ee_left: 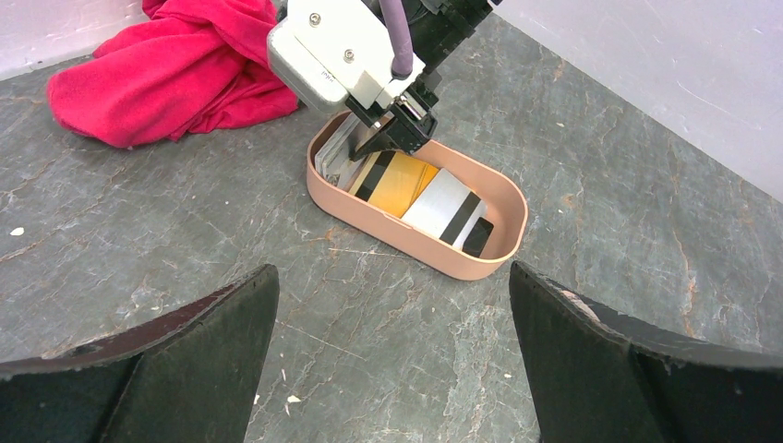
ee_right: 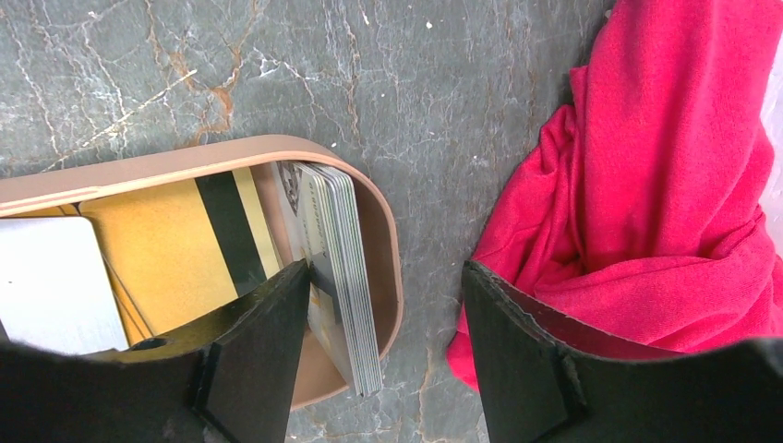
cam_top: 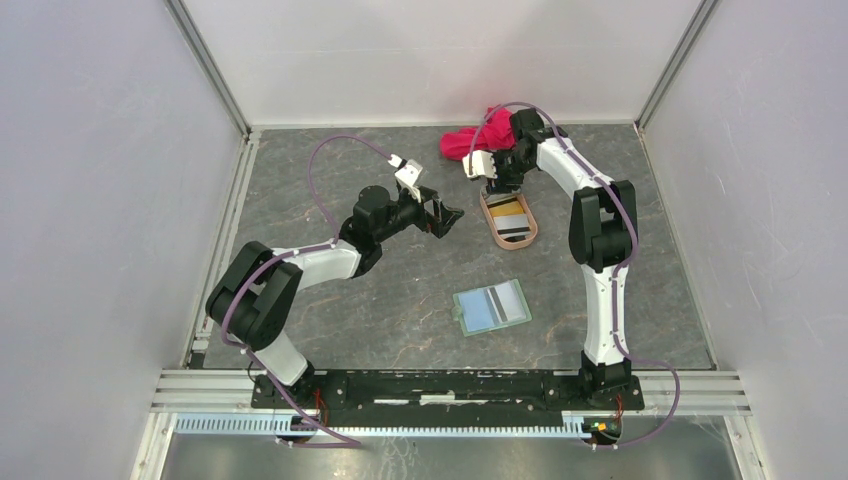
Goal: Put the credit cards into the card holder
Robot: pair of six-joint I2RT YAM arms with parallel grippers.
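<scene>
A pink oval holder (ee_left: 365, 214) holds yellow cards (ee_right: 152, 249), silver-white cards (ee_right: 46, 277) with dark stripes, and a stack of cards (ee_right: 346, 268) standing on edge at one end. My right gripper is over that end, fingers apart: one presses by the stack's face, the other is outside the holder's wall. My left gripper (cam_top: 440, 215) stands open left of the holder, nothing between its fingers. A flat green-edged piece (cam_top: 490, 308) with blue and white sections lies nearer the front.
A crumpled red cloth (ee_left: 166, 83) lies behind the holder, beside my right gripper. The table's left and middle front are mostly clear; walls enclose the back and sides.
</scene>
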